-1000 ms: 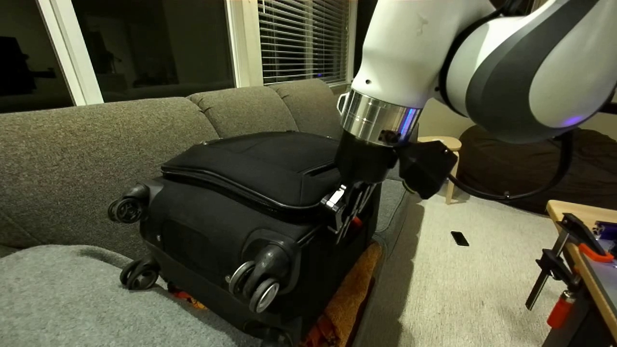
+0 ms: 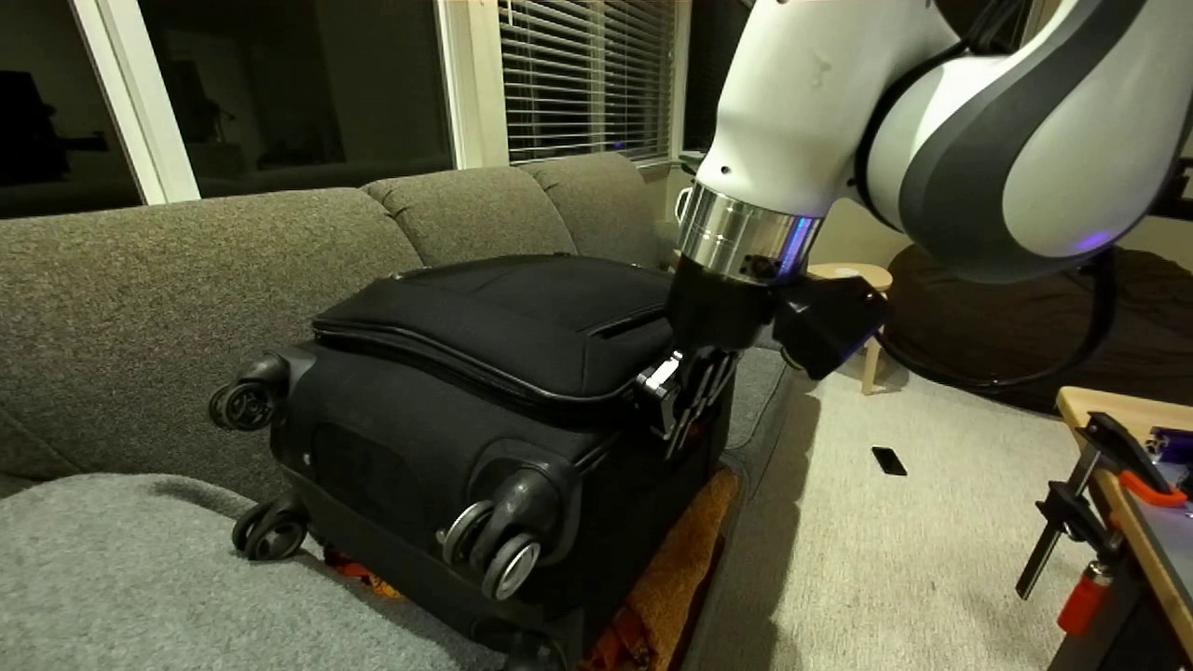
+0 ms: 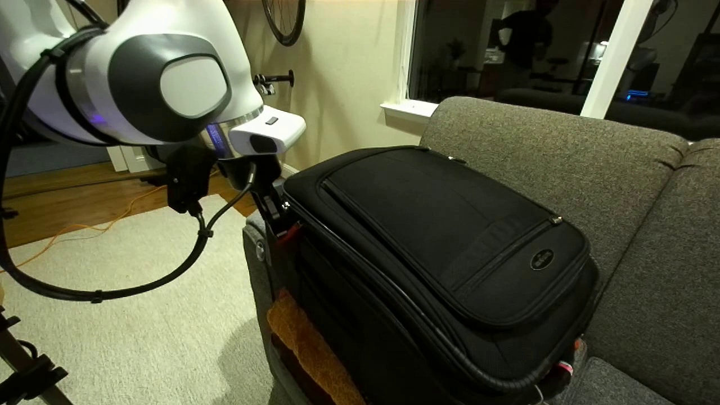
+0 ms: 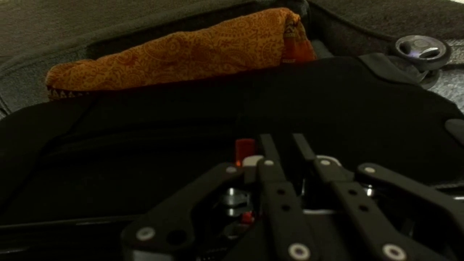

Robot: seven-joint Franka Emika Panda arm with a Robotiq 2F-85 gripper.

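A black wheeled suitcase point(image 2: 447, 425) lies on its back on the sofa, its zipped front facing up. At its long side edge, toward the open floor, my gripper point(image 3: 280, 228) points down against the zipper seam. In the wrist view the fingers point(image 4: 272, 174) of the gripper are nearly together. A small metal glint between them looks like a zipper pull point(image 4: 303, 187), mostly hidden by the fingers. A red tag point(image 4: 244, 150) shows just beside the left finger. The zipper around the lid appears closed where visible.
An orange patterned cloth point(image 4: 187, 56) lies under the suitcase along the sofa edge. Suitcase wheels point(image 2: 492, 548) stick out at the near end. Open carpet with a dark phone point(image 2: 889, 460) lies beside the sofa. A table with a clamp point(image 2: 1079, 514) stands at right.
In exterior view 1 my gripper has shifted slightly right and farther along the suitcase's side edge. The red tag is now more hidden behind it. The suitcase has stayed in place.
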